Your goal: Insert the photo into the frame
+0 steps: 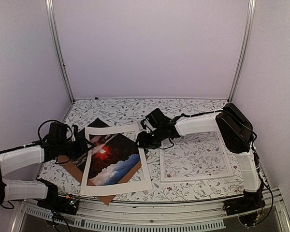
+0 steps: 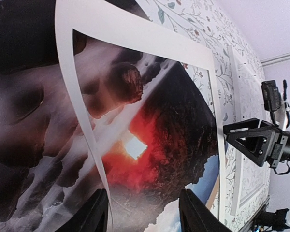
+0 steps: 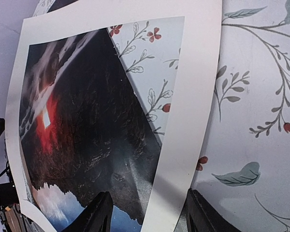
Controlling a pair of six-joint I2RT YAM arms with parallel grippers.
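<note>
The photo [image 1: 111, 162], a dark rock scene with red glow and blue clouds, lies askew on brown board at the left. A white mat frame [image 1: 116, 189] rests over it, floral cloth showing inside one upper corner of its opening. My left gripper is at the mat's left strip, fingers parted; the strip runs down to its left finger. My right gripper is over the mat's right strip, fingers apart, one beside the strip's outer edge. Whether either finger pair touches the mat is unclear.
A thin white clear-centred frame [image 1: 195, 176] lies at the right, partly under my right arm. Patterned cloth [image 1: 101, 108] is bare along the back. Walls bound both sides, and a metal rail runs along the front.
</note>
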